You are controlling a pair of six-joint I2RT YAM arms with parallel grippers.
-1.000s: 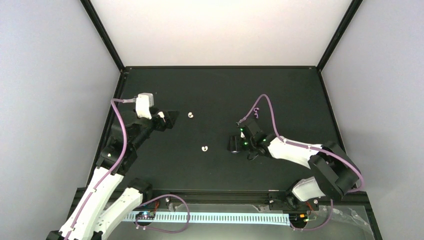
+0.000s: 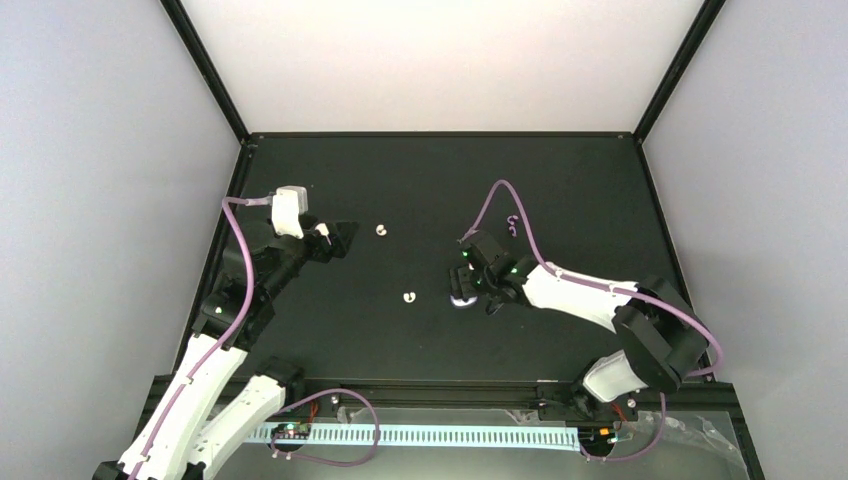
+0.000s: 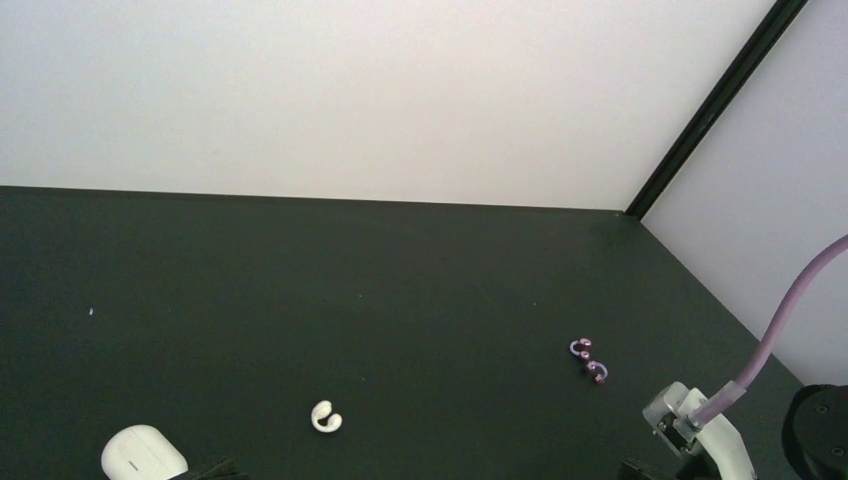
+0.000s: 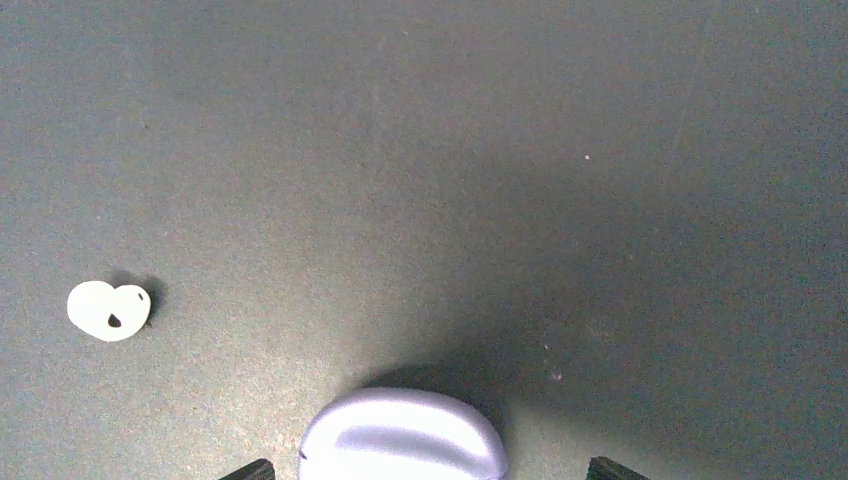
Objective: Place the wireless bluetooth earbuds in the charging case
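A white earbud (image 2: 381, 230) lies mid-table, with another (image 2: 409, 297) nearer the front; the latter also shows at the left of the right wrist view (image 4: 100, 308). The white-lilac charging case (image 4: 400, 445) lies beneath my right gripper (image 2: 462, 280), whose two dark fingertips show apart on either side of it at the frame's bottom. My left gripper (image 2: 340, 240) hangs over the left side of the table; its fingers are mostly out of the wrist view, and the top view is too small to show clearly whether the gripper is open or shut.
Small purple curled pieces (image 3: 587, 360) lie at the right rear of the table. Walls and black frame edges bound the black tabletop (image 2: 430, 170). The middle rear is clear.
My right gripper has moved slightly left and toward the back, and part of the case now shows beneath it. The left arm has not moved.
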